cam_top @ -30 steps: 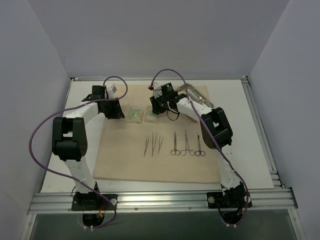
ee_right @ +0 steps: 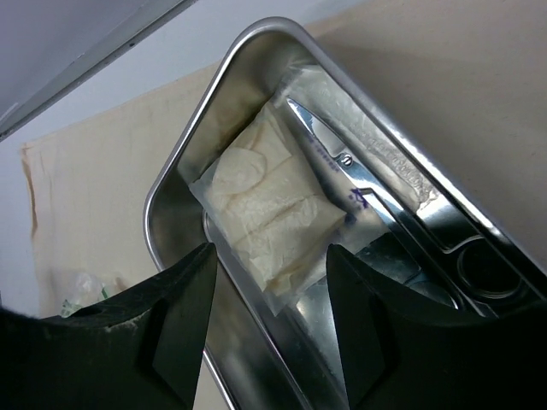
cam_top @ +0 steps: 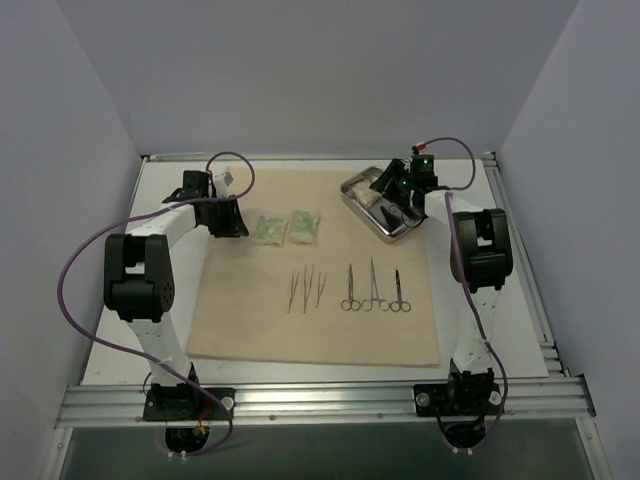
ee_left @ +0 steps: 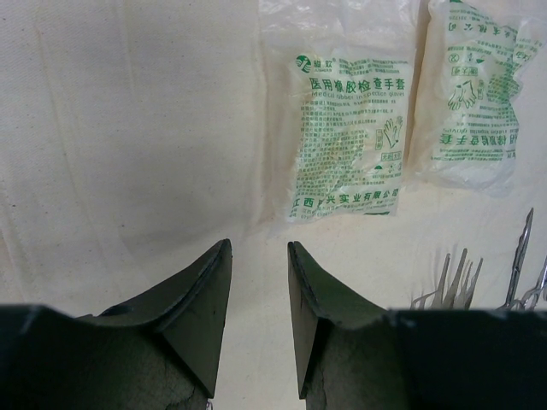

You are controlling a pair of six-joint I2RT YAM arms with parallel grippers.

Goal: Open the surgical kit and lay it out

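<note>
Two green-printed glove packets [ee_left: 349,137] [cam_top: 303,227] lie side by side on the beige cloth [cam_top: 250,310]. My left gripper hangs just left of them, part open, nothing between its fingers. The steel tray [cam_top: 360,212] at back right holds a cream packet in a bag [ee_right: 269,201] and metal scissors lying [ee_right: 359,179] partly on top of the bag. My right gripper is open above the tray, over the cream packet, with nothing visible between its fingers.
Tweezers [cam_top: 307,290] and several scissors [cam_top: 373,295] lie in a row on the front of the cloth. The cloth's front left and back middle are bare. Walls bound the workspace at back and sides.
My right gripper has moved from over the right glove packet, rightward across to the tray, and now sits higher over it. The left arm looks unmoved.
</note>
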